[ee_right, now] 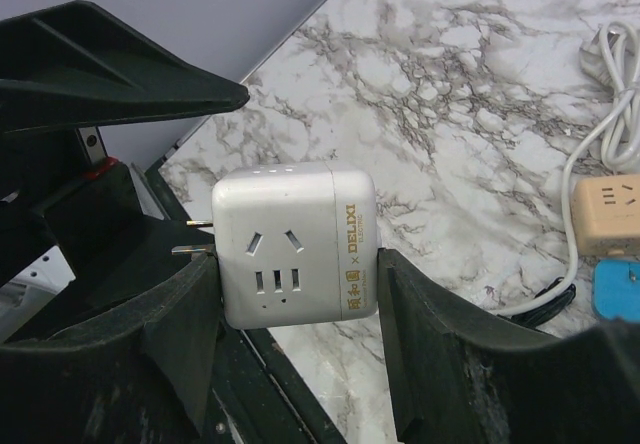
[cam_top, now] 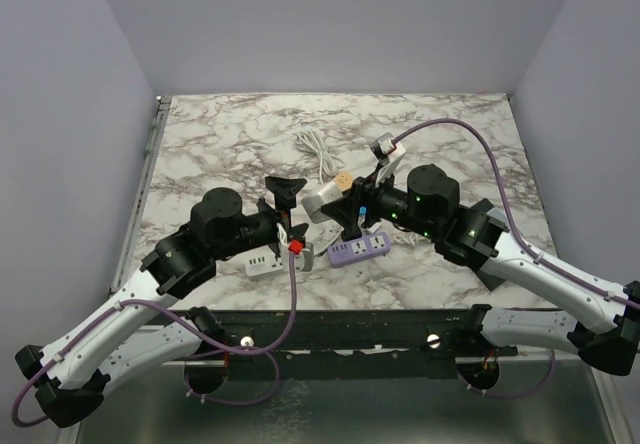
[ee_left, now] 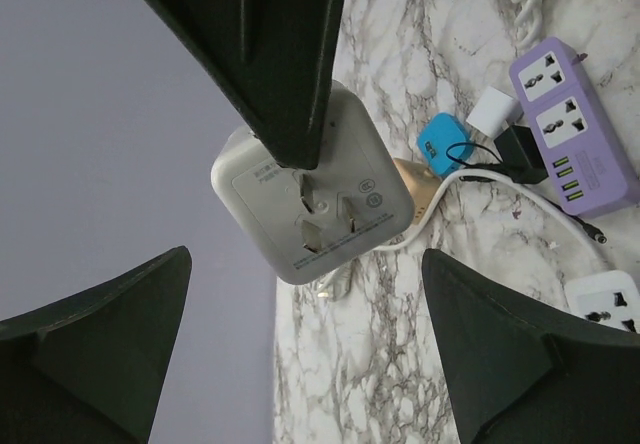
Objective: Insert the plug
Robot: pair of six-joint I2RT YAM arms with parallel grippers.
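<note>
A white cube plug adapter (cam_top: 322,202) is held up above the table, with my right gripper (cam_top: 345,204) shut on it. The right wrist view shows the adapter (ee_right: 275,246) between the two fingers, with socket slots on the face seen there and metal pins sticking out to the left. Facing the left wrist camera is the adapter's pin side (ee_left: 325,209), with three prongs; a dark finger of the right gripper covers part of it. My left gripper (cam_top: 296,214) stands open close by on the left. Its fingers are wide apart, and nothing is held between them.
Below lie a purple power strip (cam_top: 358,249) and a white power strip (cam_top: 262,264). An orange block (cam_top: 344,179), a blue block (ee_left: 443,142) and a white coiled cable (cam_top: 314,146) are farther back. Bare marble shows at the back left.
</note>
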